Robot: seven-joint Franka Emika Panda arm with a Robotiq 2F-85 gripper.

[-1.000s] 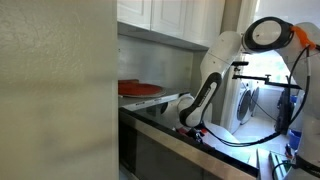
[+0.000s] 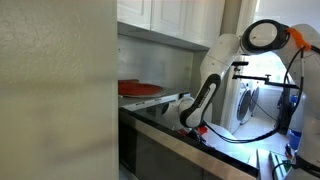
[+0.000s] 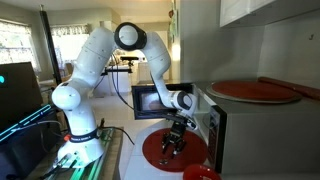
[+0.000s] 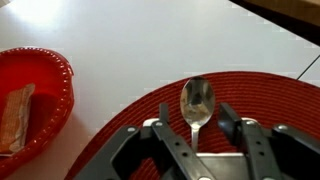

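Note:
A metal spoon (image 4: 197,101) lies on a round red placemat (image 4: 125,133), its bowl pointing away from the gripper and its handle running back between the fingers in the wrist view. My gripper is low over it, fingers apart, one finger (image 4: 158,138) left of the handle and the other to its right. Whether either finger touches the spoon cannot be made out. From exterior view 2, the gripper (image 3: 176,138) points down at the placemat (image 3: 153,149). Its fingertips are hard to separate in exterior view 1.
Left of the placemat sits a red basket (image 4: 58,112) holding something brown. A box-shaped appliance (image 3: 222,128) stands right beside the mat, a red round tray (image 3: 250,90) on top. White counter (image 4: 150,45) lies bare beyond the mat.
The arm stays nearly in place over the counter across the exterior frames. No clear shift of any object shows.

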